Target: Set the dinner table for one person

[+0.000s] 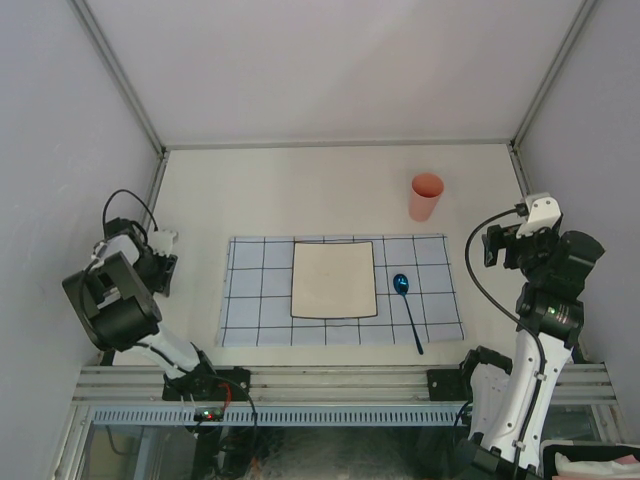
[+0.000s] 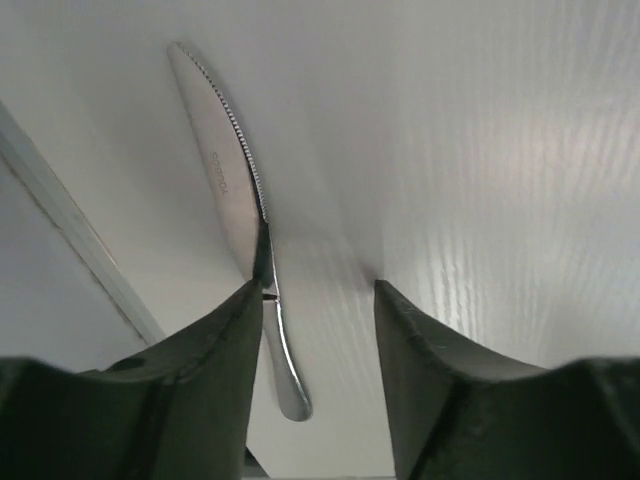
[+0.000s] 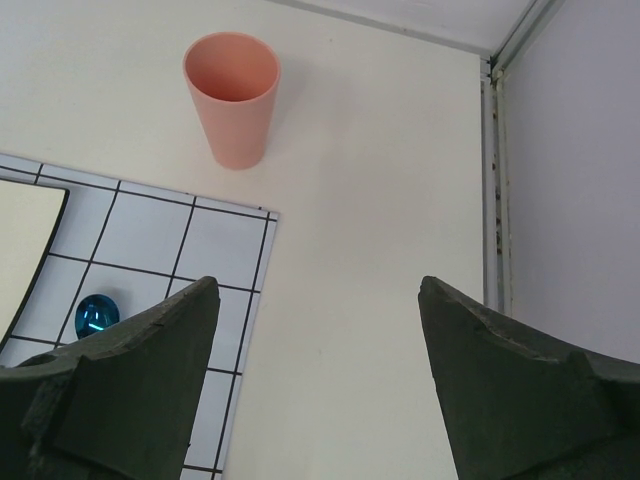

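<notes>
A silver knife [image 2: 228, 170] lies on the white table in the left wrist view, its handle end by the left finger; in the top view the left arm hides it. Over it my left gripper is open, nothing held between the fingers. On the gridded placemat [image 1: 258, 290] sits a square cream plate or napkin [image 1: 333, 280], with a blue spoon [image 1: 401, 284] lying to its right. A pink cup [image 1: 426, 196] stands behind the mat's right part. My right gripper is open and empty, above bare table right of the mat.
Side walls [image 1: 60, 150] close in the table, the left one near my left arm. Bare table [image 1: 290, 195] stretches behind the mat. A dark bin [image 1: 590, 460] is at the front right corner.
</notes>
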